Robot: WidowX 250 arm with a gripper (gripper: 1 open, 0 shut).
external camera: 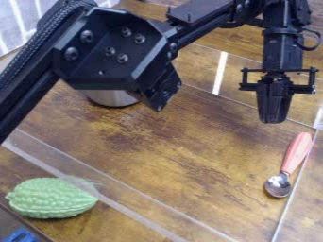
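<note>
My gripper [273, 102] is shut, held above the wooden table [151, 175] at the right, with nothing visible between its fingers. Below it lies a scoop [292, 161] with a pink handle and metal bowl. A pale green bitter melon [53, 198] rests at the lower left. A steel pot [111, 97] is partly hidden behind my arm.
A blue object [15, 234] shows at the bottom left corner. Strips of tape cross the table. The middle of the table is clear.
</note>
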